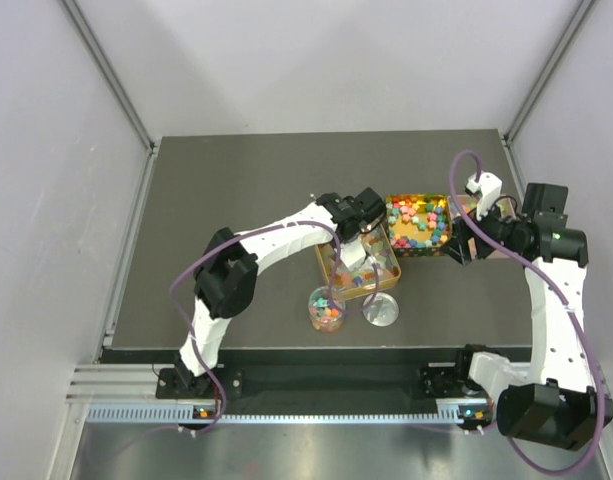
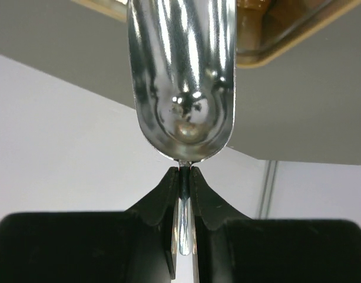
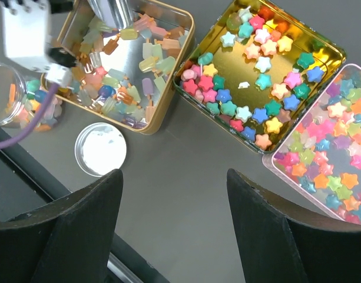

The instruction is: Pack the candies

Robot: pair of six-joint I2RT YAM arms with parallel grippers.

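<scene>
A steel scoop point(image 2: 183, 88) has its thin handle between the fingertips of my left gripper, which is over the gold tray of popsicle-shaped candies point(image 3: 165, 44) in the top view. A jar point(image 1: 326, 318) part-filled with candies stands in front of that tray, beside a round lid point(image 3: 100, 150). My right gripper stands open, empty, above the right-hand side, over the table near the trays. A shiny gold tray point(image 3: 245, 71) holds star candies.
A clear pink-rimmed box point(image 3: 327, 153) of star candies sits at the far right. The table's left and back areas point(image 1: 216, 180) are clear.
</scene>
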